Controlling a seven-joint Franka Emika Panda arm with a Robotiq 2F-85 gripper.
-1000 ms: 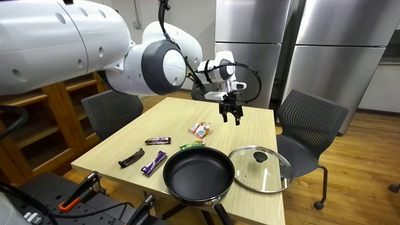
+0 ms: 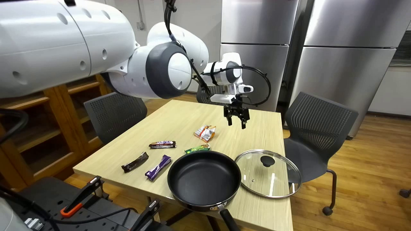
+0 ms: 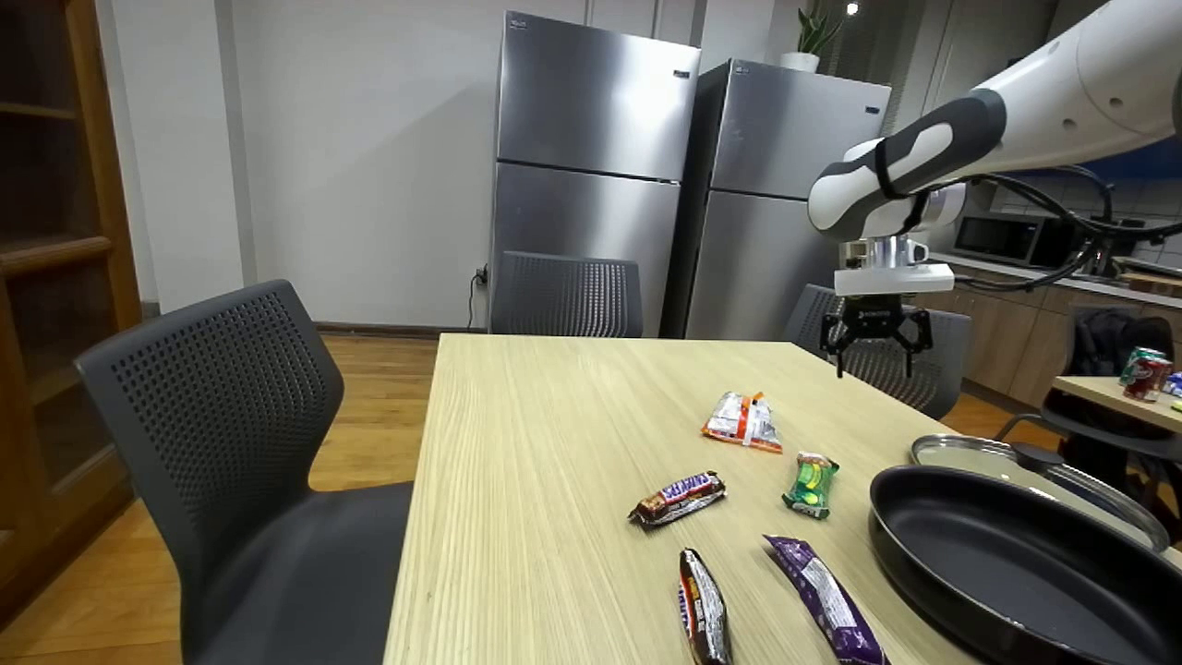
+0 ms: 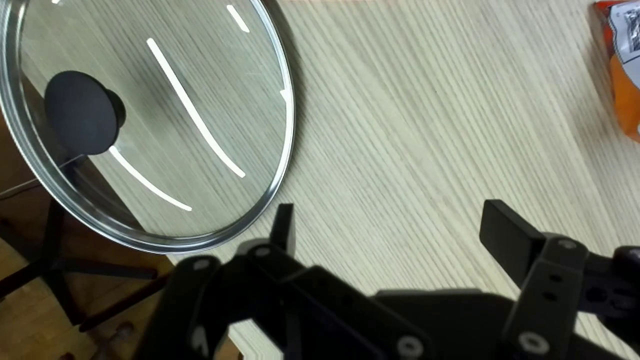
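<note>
My gripper (image 2: 237, 122) hangs over the far right part of the table, its fingers spread wide with only bare wood below them in the wrist view. A glass lid (image 4: 198, 138) with a black knob (image 4: 81, 113) lies at the table's right edge, partly overhanging it. Beside the lid sits an empty black frying pan (image 2: 204, 177). The white and orange snack bag (image 3: 742, 421) is nearest the gripper among the packets. Closer to the front lie a green packet (image 3: 812, 486), a Snickers bar (image 3: 677, 498), a dark brown bar (image 3: 704, 608) and a purple bar (image 3: 826, 598).
Chairs stand around the table, one (image 2: 319, 131) close by the lid's side. The pan's handle (image 2: 228, 219) juts past the front edge. Wide bare wood (image 3: 543, 443) stretches across the table's left and far parts.
My gripper has shifted very slightly to the left in exterior view 1, and its fingers stand a little wider apart. The objects on the table have not moved.
</note>
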